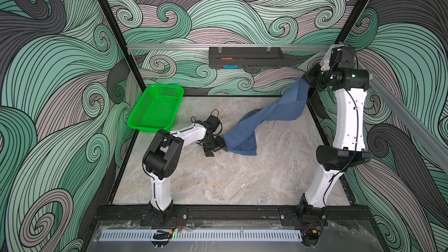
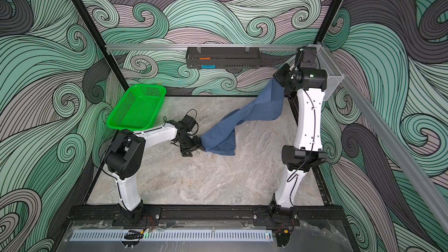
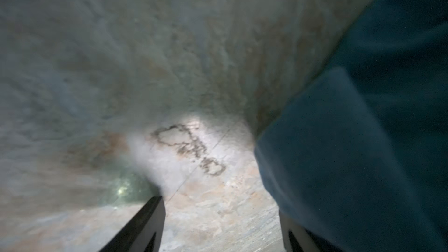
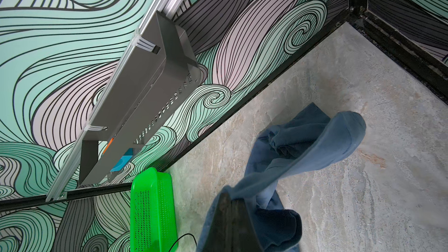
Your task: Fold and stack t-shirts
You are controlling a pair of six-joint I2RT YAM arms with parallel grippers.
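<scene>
One blue t-shirt (image 1: 261,120) stretches diagonally, its upper right end raised and its lower left part at the table. My right gripper is shut on the raised end; in the right wrist view the cloth hangs twisted beyond the fingers. Low over the table, my left gripper (image 1: 221,147) is at the shirt's lower left edge. In the left wrist view its fingers stand apart, with bare table between them. The blue cloth (image 3: 336,168) overlaps the right-hand finger (image 3: 296,235) there and hides part of it.
A green basket (image 1: 134,120) stands at the back left, empty, close to the left arm. On the back wall hangs a dark shelf (image 1: 245,57). A clear bin (image 2: 333,81) is behind the right gripper. Table room is free at the front and right.
</scene>
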